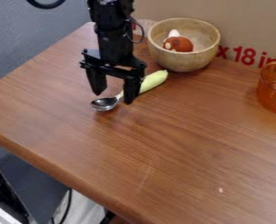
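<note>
My black gripper [112, 87] is open, its two fingers pointing down on either side over a metal spoon [102, 104] with a pale green handle [153, 80]. The spoon lies on the wooden table, bowl toward the lower left, handle toward the upper right. The right fingertip is close above or beside the neck of the spoon; whether it touches cannot be told.
A wooden bowl [189, 58] holding a red-brown and white item [179, 44] stands behind the spoon. An orange transparent cup [273, 92] is at the right, a purple object at the right edge. The front table [152, 166] is clear.
</note>
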